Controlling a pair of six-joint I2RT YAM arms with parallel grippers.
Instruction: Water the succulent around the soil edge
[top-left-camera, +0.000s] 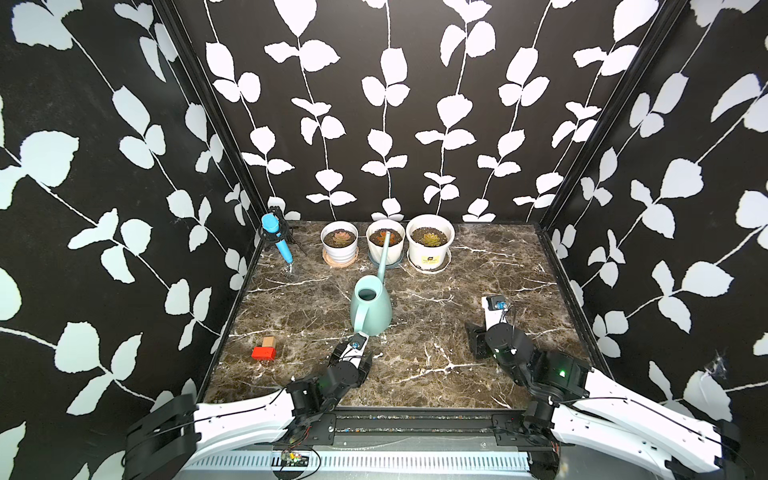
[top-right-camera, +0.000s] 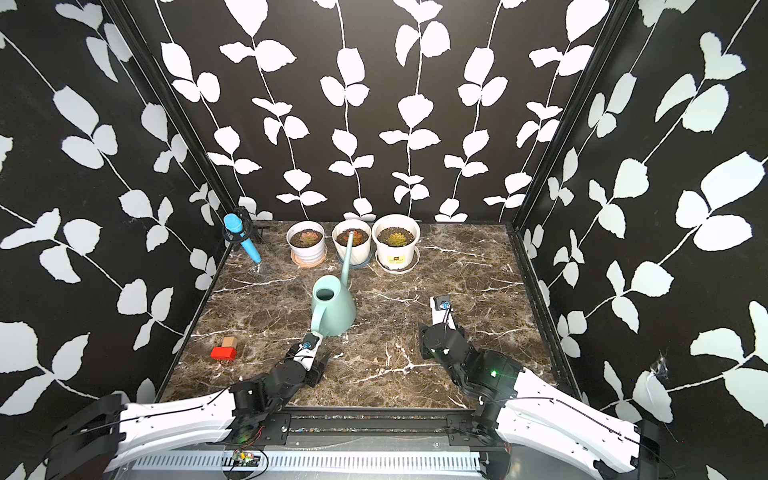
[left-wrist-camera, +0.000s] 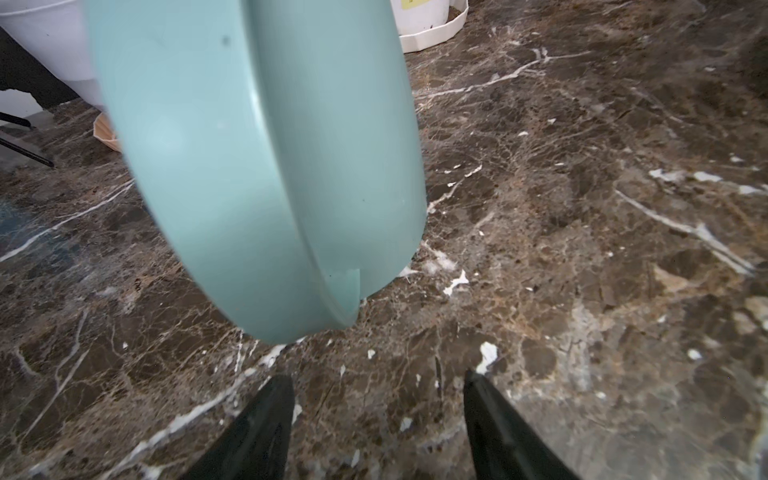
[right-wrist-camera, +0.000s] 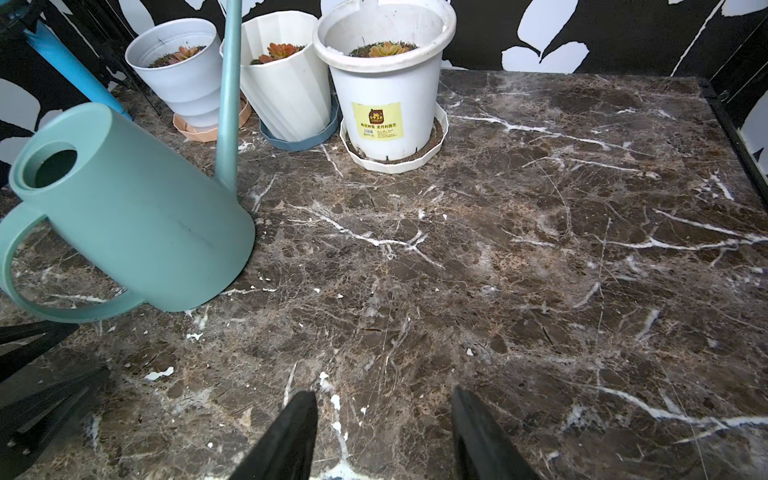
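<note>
A mint watering can (top-left-camera: 373, 312) stands mid-table, spout toward the middle of three white succulent pots: left (top-left-camera: 339, 249), middle (top-left-camera: 376, 252), right (top-left-camera: 424, 256). My left gripper is open just at the handle's near side; the handle (left-wrist-camera: 208, 200) fills the upper left wrist view, outside the fingers. My right gripper is open over bare marble at the front right, to the right of the can, nothing between its fingers.
A red and tan block (top-left-camera: 263, 353) lies at the front left. A blue tool in a black holder (top-left-camera: 281, 248) stands at the back left. Dark walls enclose the table; the right half is mostly clear.
</note>
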